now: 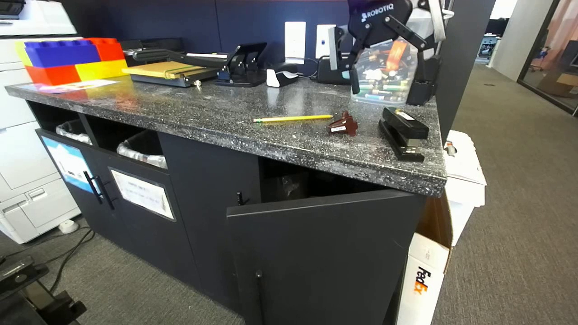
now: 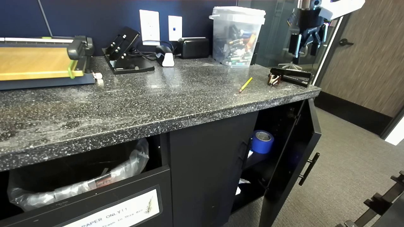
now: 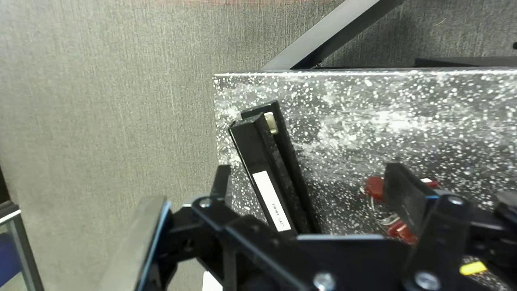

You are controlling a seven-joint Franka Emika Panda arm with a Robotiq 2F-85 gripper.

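My gripper is open above the right end of the counter, nothing between its fingers. Below it, a black stapler (image 3: 264, 169) with a white label lies close to the counter corner. In the wrist view the stapler sits between the two spread fingers, its lower end hidden by the gripper body. A dark red staple remover (image 1: 343, 125) lies left of the stapler in exterior view 1; the right finger partly covers it in the wrist view. A yellow pencil (image 1: 293, 118) lies further left. In exterior view 2 the gripper (image 2: 305, 47) hangs clear above the stapler (image 2: 291, 76).
A clear tub of batteries (image 2: 237, 37) stands at the back right. Below the counter, a cabinet door (image 1: 325, 254) hangs open, with blue tape (image 2: 262, 142) inside. A paper cutter (image 2: 38, 58) and a black stand (image 2: 125, 53) are further left. The counter's middle is clear.
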